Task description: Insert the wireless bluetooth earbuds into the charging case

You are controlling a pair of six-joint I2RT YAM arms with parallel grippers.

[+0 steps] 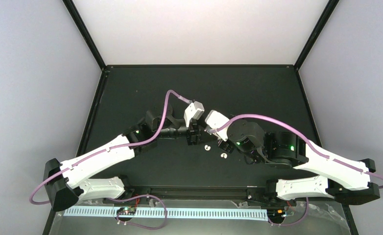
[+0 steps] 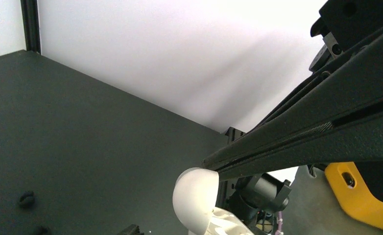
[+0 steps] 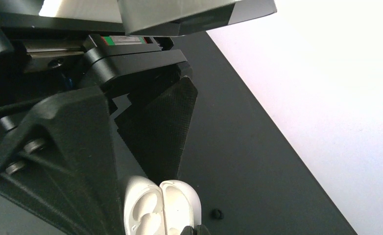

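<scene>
The white charging case, lid open with two empty-looking hollows, shows at the bottom of the right wrist view; in the left wrist view its white end lies at the tip of my left gripper's black fingers. My left gripper meets the right one at mid-table; whether it grips the case cannot be told. My right gripper is largely under its housing in the top view, its hold unclear. Two white earbuds lie on the mat just below the grippers.
The dark mat is clear behind the arms and toward the front. Pale walls bound it at back and sides. A small dark piece shows beyond the case in the right wrist view.
</scene>
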